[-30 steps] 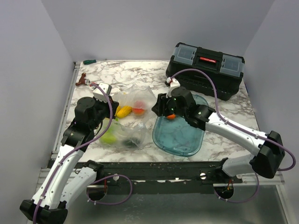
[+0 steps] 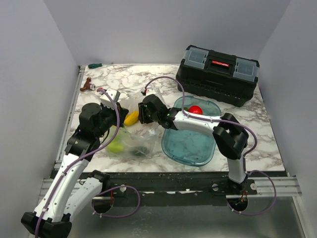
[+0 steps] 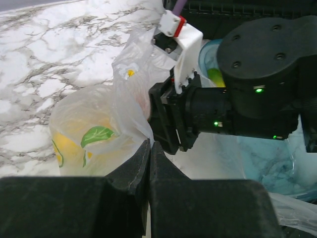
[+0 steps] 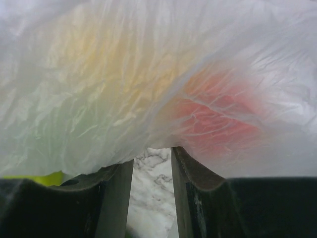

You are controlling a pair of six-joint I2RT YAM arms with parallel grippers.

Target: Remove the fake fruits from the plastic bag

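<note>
The crumpled translucent plastic bag (image 2: 136,144) holds fruits, with yellow, green and red showing through it in the right wrist view. A yellow fruit (image 2: 131,118) lies between the grippers. My left gripper (image 2: 122,111) is shut at the bag's edge, the plastic running into its tips. My right gripper (image 2: 142,115) is inside the folds over the fruits, its fingers close together; whether anything is between them is hard to tell.
A blue tray (image 2: 185,148) with a red fruit (image 2: 195,110) stands to the right. A black toolbox (image 2: 215,87) sits behind it. Small tools lie at the back left.
My right gripper has moved left from over the tray's edge into the bag beside my left gripper. The left arm has barely moved.
</note>
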